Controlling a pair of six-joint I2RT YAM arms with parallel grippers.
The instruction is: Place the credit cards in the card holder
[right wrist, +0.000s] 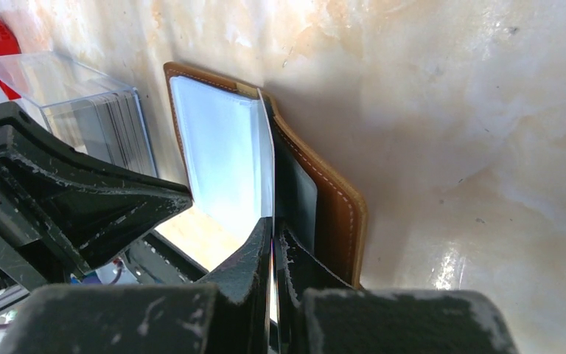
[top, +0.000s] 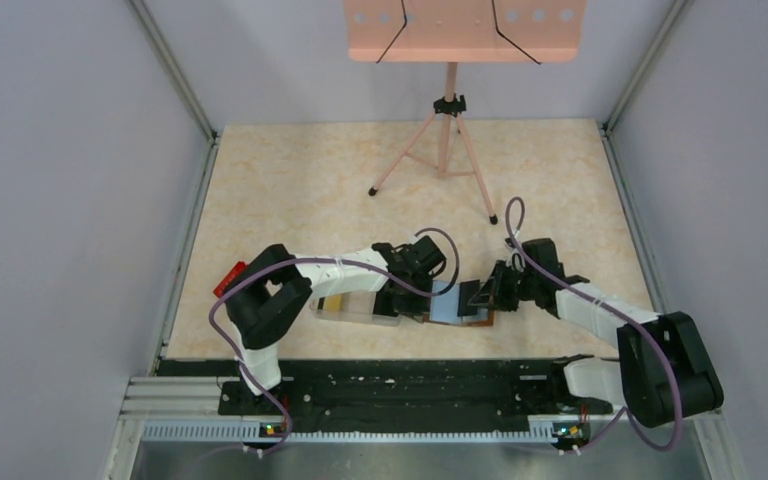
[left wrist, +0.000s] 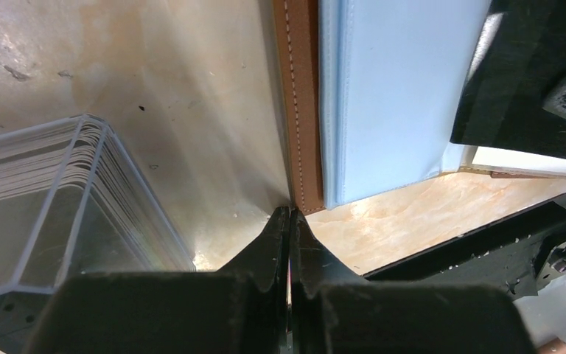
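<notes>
The open card holder [top: 444, 303], brown outside with pale blue sleeve pages, lies in front of my arms. In the left wrist view its brown cover edge [left wrist: 301, 96] reaches the tips of my left gripper, which is shut with nothing showing between the fingers. My right gripper is shut on a thin sleeve page [right wrist: 267, 147] of the holder, which stands up edge-on. A dark page [right wrist: 298, 195] lies right of it over the brown cover [right wrist: 343, 221]. Left of the holder, a clear box [left wrist: 59, 199] holds a stack of cards [right wrist: 124, 129].
A red object [top: 230, 278] rests at the table's left side. The pink stand [top: 451, 150] has its legs on the table behind the arms. The table's front edge runs close below the holder. Open table lies at the back left and far right.
</notes>
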